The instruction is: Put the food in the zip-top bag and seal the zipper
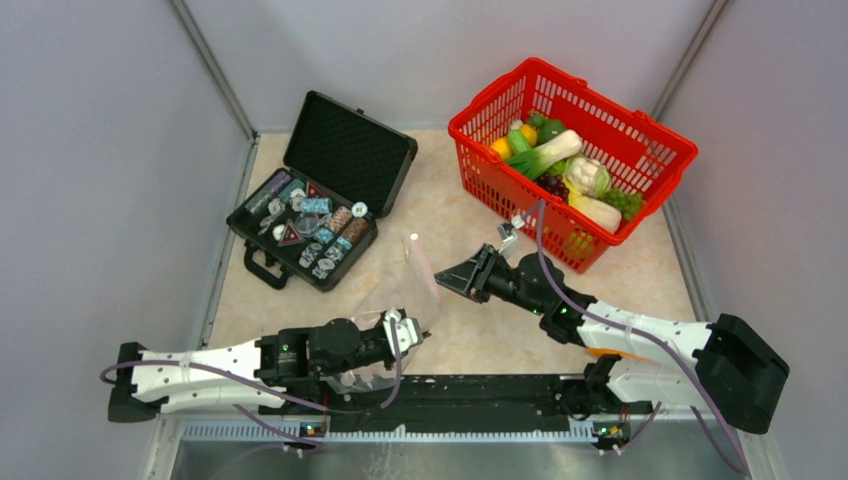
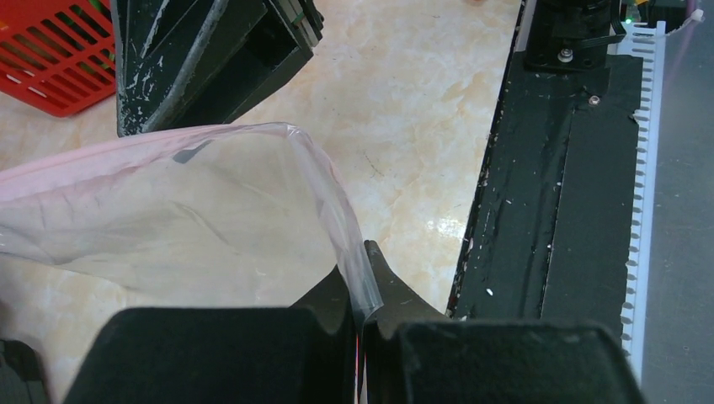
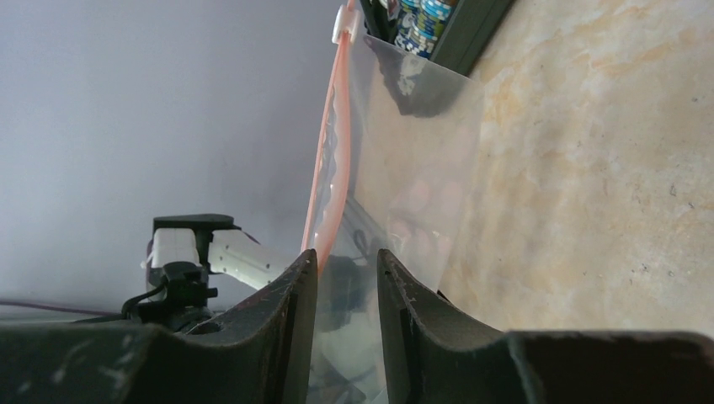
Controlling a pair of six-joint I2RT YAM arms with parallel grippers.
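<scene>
A clear bag (image 1: 385, 300) with a pink zip strip (image 1: 424, 268) stands up from the table between the arms. My left gripper is shut on one top corner of the bag, the film running down between its fingertips. A white zip slider (image 3: 345, 25) sits at the far end of the strip. Beside the strip, my right gripper is partly open. Bag film shows through the gap between its fingers, and the strip meets one fingertip; I cannot tell whether film lies between them. Whatever the bag holds cannot be made out clearly.
A red basket (image 1: 480, 172) of vegetables and fruit stands at the back right. At the back left lies an open black case (image 1: 350, 150) with patterned pieces. The tabletop (image 1: 500, 345) is bare in front of the right gripper.
</scene>
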